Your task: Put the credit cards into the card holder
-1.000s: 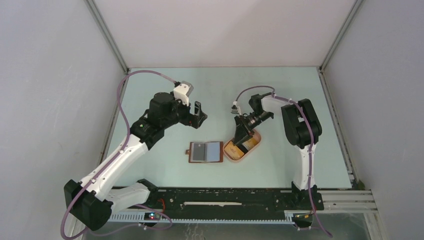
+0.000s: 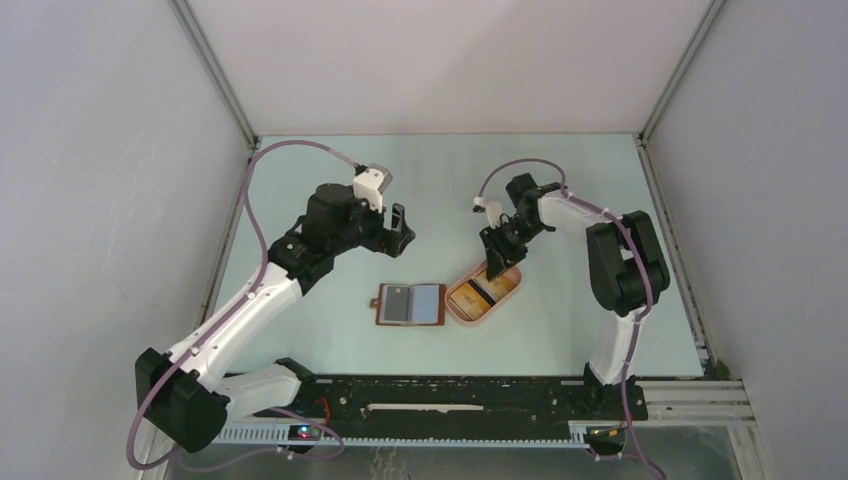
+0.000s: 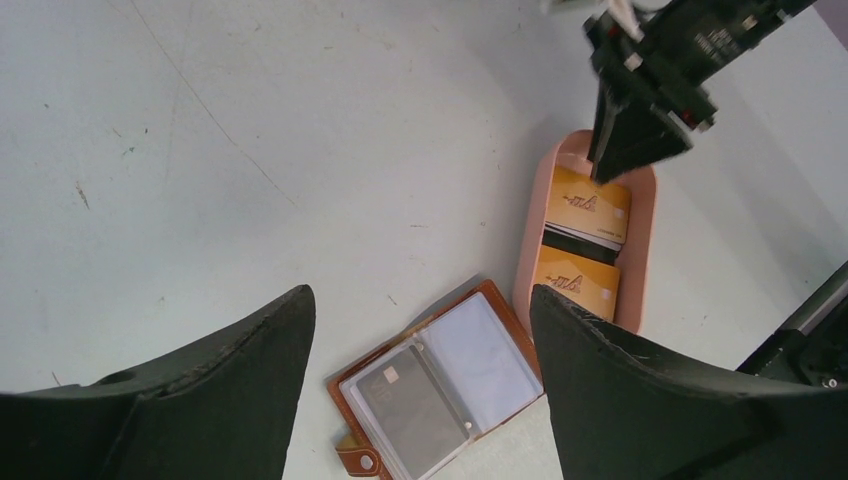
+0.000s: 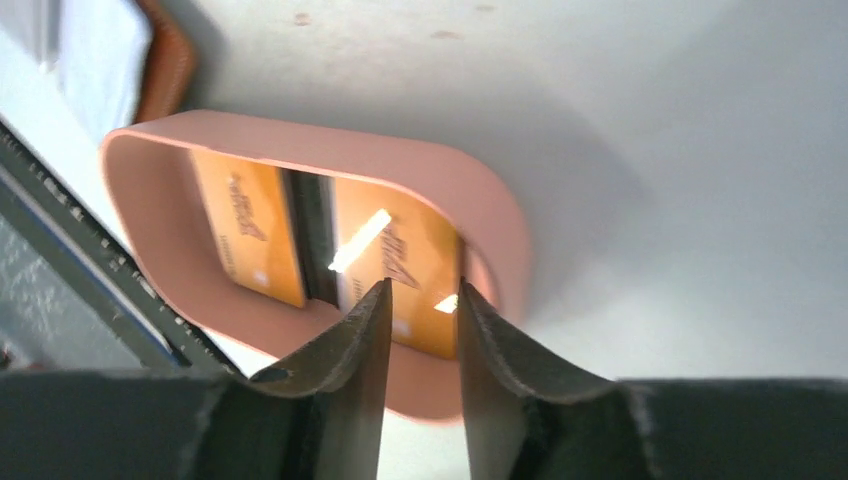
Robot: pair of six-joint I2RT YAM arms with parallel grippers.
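The card holder (image 2: 411, 304) lies open and flat, brown-edged with a clear window on one half and a pale sheet on the other. Beside it a pink tray (image 3: 535, 225) contains orange cards (image 3: 577, 282) and a dark card (image 4: 318, 230) lying between them. Over the tray's far end my right gripper points down, its fingers a narrow gap apart; an orange card (image 4: 415, 240) shows behind that gap and nothing is clearly gripped. My left gripper hangs above the table behind the holder, fingers wide apart and empty.
The tray's raised wall (image 4: 300, 145) runs close around the cards, and its left end nearly touches the holder. Bare table (image 2: 430, 180) extends behind both. A dark rail (image 2: 440, 400) borders the front edge.
The right gripper has shifted right and toward the back of the tray, uncovering more cards. The left arm has barely moved. Holder and tray stay where they were.
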